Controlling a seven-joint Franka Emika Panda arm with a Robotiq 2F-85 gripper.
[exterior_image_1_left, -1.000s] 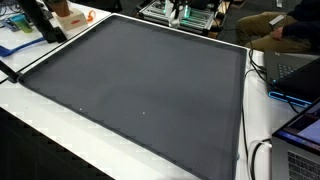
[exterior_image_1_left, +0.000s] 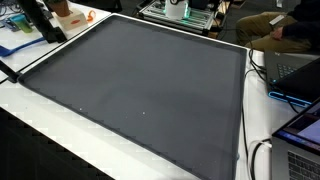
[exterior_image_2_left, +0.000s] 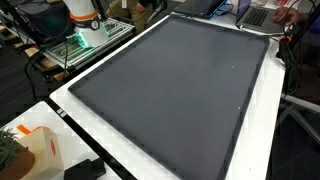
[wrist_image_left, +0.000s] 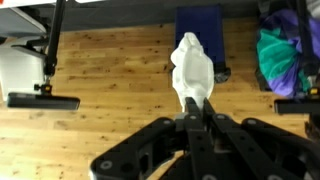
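Observation:
In the wrist view my gripper is shut on a pale, whitish, elongated object (wrist_image_left: 193, 70). It sticks out past the fingertips, narrowing toward them; its material is hard to tell. Wooden floor (wrist_image_left: 115, 75) lies behind it in that view. Neither exterior view shows the gripper or the held object. A white part of the arm (exterior_image_1_left: 175, 10) shows at the top edge of the first exterior view, and the arm (exterior_image_2_left: 85, 30) stands at the left in the second.
A dark grey board (exterior_image_1_left: 140, 80) lies bare on the white table. Laptops (exterior_image_1_left: 295, 135) and cables line one side; a plant (exterior_image_2_left: 12, 152) and a wooden box (exterior_image_2_left: 40, 150) stand at another. On the floor are a dark blue item (wrist_image_left: 200, 32) and teal and purple cloth (wrist_image_left: 280, 60).
The white arm part at the top edge of the first exterior view has shifted slightly since one second ago. The board and table look the same.

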